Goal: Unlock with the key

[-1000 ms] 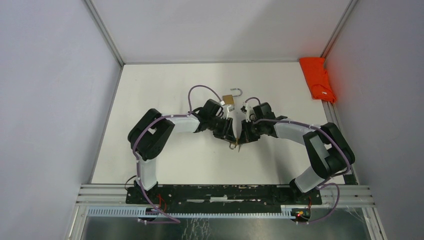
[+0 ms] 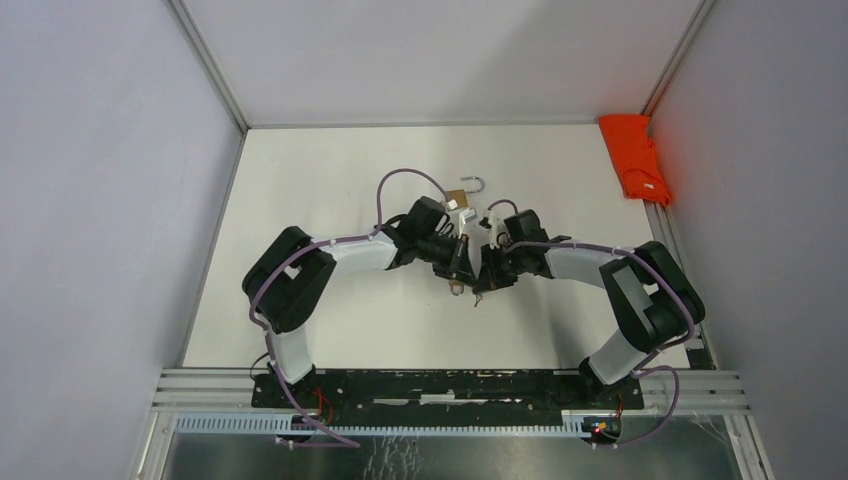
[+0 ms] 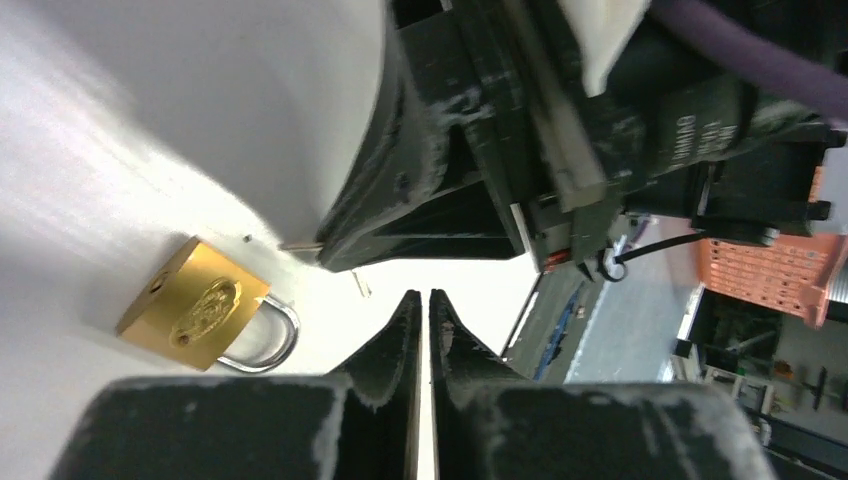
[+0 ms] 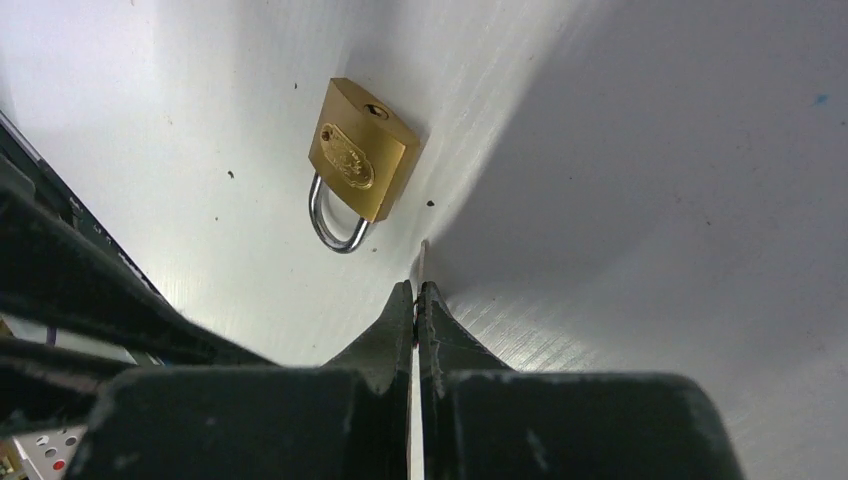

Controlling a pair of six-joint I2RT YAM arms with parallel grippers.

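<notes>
A brass padlock (image 2: pixel 456 287) with its shackle in place lies on the white table; in the left wrist view, the padlock (image 3: pixel 195 310) rests left of my left gripper, clear of its tips. That gripper is slightly open, a narrow empty gap between its fingers. My right gripper is shut on a thin metal key (image 4: pixel 422 262) that sticks out past the tips. From the left wrist view, the key (image 3: pixel 300 247) points toward the padlock without touching it. The keyhole (image 4: pixel 376 111) faces away from the shackle. Most of the key is hidden by the fingers.
Behind the arms lies another brass block (image 2: pixel 457 198) beside a loose-looking metal shackle (image 2: pixel 476 185). An orange cloth (image 2: pixel 636 160) sits at the back right corner. The two grippers are close together; the table's left and front areas are clear.
The padlock, earlier at the left gripper's fingertips between the two grippers, now lies slightly farther left, apart from the tips. The left gripper has shifted to the right; the right arm has barely moved.
</notes>
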